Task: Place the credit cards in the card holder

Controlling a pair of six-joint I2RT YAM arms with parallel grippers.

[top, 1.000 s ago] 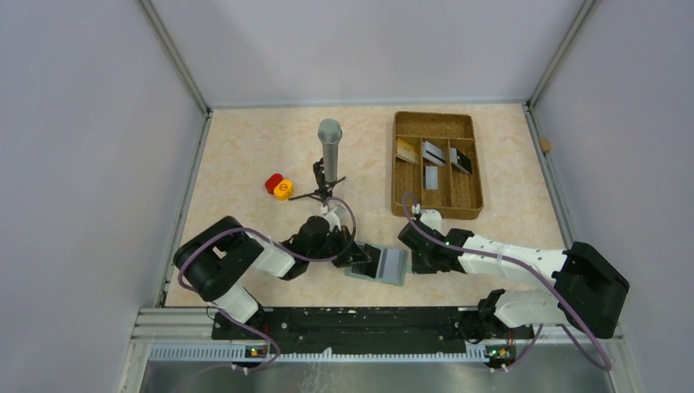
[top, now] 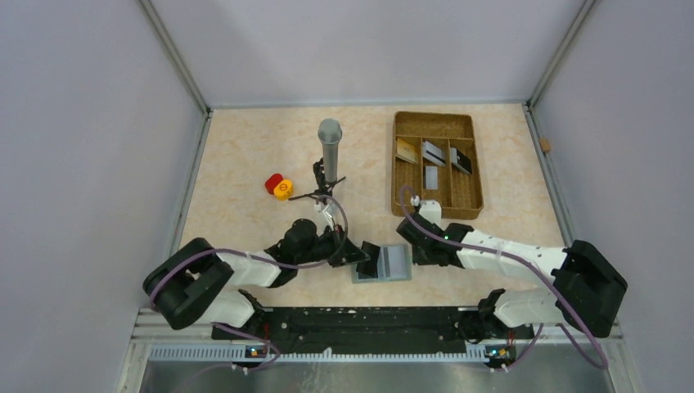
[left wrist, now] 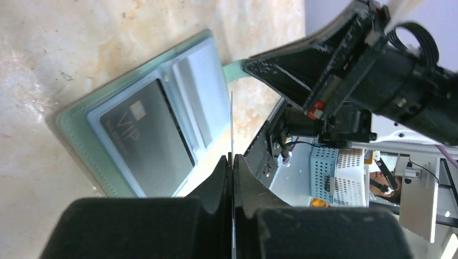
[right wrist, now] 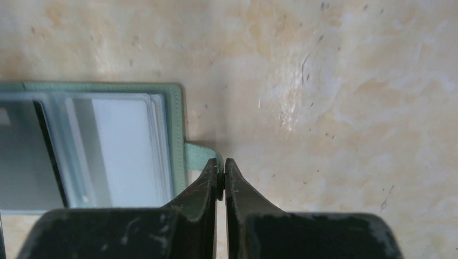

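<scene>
A green-edged card holder lies open on the table. Behind its left clear sleeve shows a dark grey VIP card; pale card-like sheets fill the right side. My left gripper is shut on a thin card, seen edge-on beside the holder in the left wrist view. From above, the left gripper reaches the holder's left half, where a dark card shows; which card this is I cannot tell. My right gripper is shut on the holder's green strap.
A brown divided tray with several cards in its compartments stands at the back right. Left of it are a grey microphone on a stand and red and yellow objects. Table space at the back left is free.
The holder has turned and shifted slightly right, now lying squarer to the table edge. My left gripper has moved up and slightly to the left over it, its elbow swinging left; the right arm barely moved.
</scene>
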